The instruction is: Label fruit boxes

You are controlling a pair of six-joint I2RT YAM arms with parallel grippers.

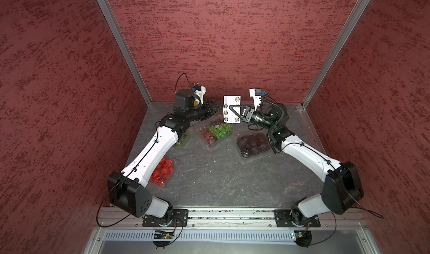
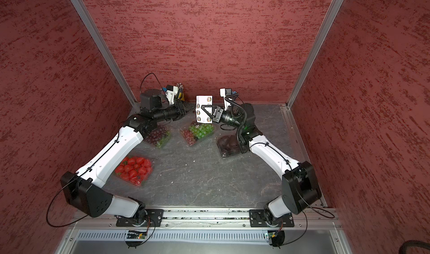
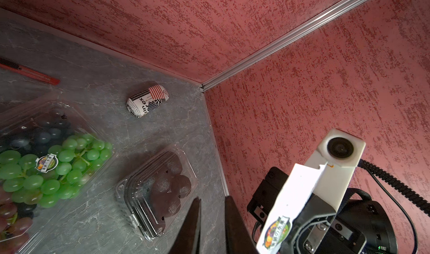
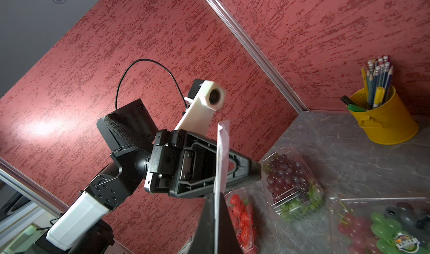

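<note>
A white sheet of round fruit labels point(image 1: 231, 100) is held up by my right gripper, which is shut on it. To its left, my left gripper stands slightly open, nothing visible between its fingers. On the table are clear boxes: mixed grapes point(image 1: 220, 130), dark round fruit point(image 1: 252, 144), strawberries point(image 2: 133, 169), and red-and-green grapes point(image 4: 292, 182) partly hidden by the left arm from above. A round label point(image 3: 46, 163) sits on the mixed-grape box. No label shows on the dark-fruit box in the left wrist view.
At the back left stands a yellow bucket point(image 4: 388, 122) of pencils. A red-handled tool point(image 3: 31, 73) and a printed roll-shaped object point(image 3: 147, 100) lie near the back wall. The front middle of the table point(image 1: 215, 182) is clear.
</note>
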